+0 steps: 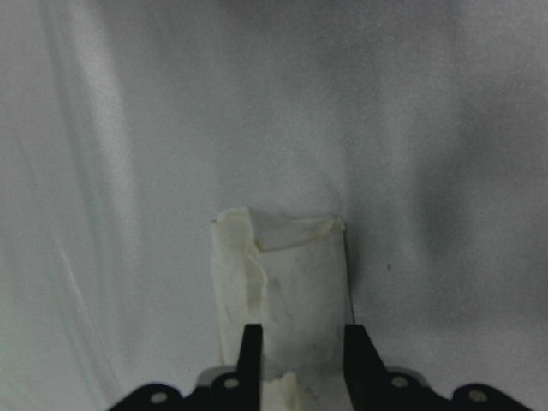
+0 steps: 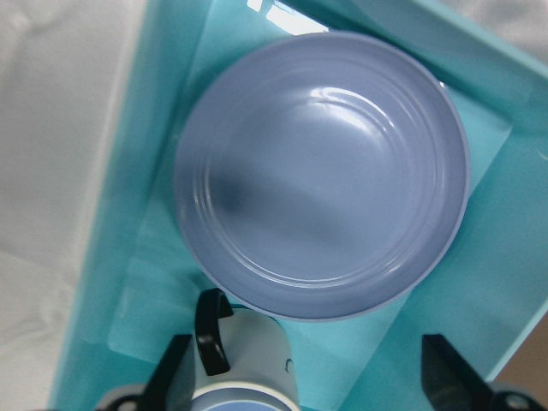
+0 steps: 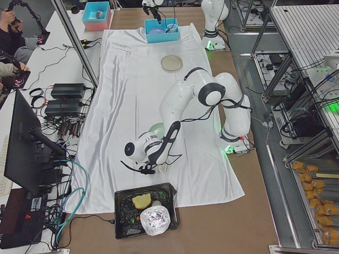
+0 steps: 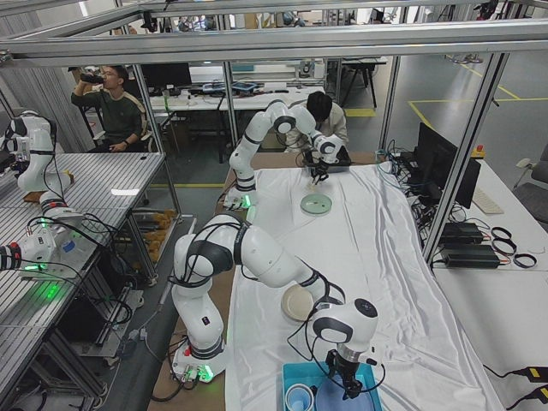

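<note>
In the left wrist view a whitish, creased paper packet (image 1: 304, 282) lies on the white cloth, under my left gripper, whose fingers stand apart over it; whether they touch it is unclear. My right gripper is open above a blue bin (image 2: 128, 257) holding a lavender plate (image 2: 317, 171) and a mug (image 2: 248, 347) with a black handle, the mug near the fingertips. A pale green plate (image 4: 316, 204) lies near the left arm, and a beige plate (image 3: 171, 62) lies toward the right arm.
A black tray (image 3: 127, 227) with a yellow piece (image 3: 142, 201) and a foil-covered item (image 3: 155, 219) stands beyond the cloth's edge by the left arm. The cloth's middle is largely clear. Monitors and cables line one side.
</note>
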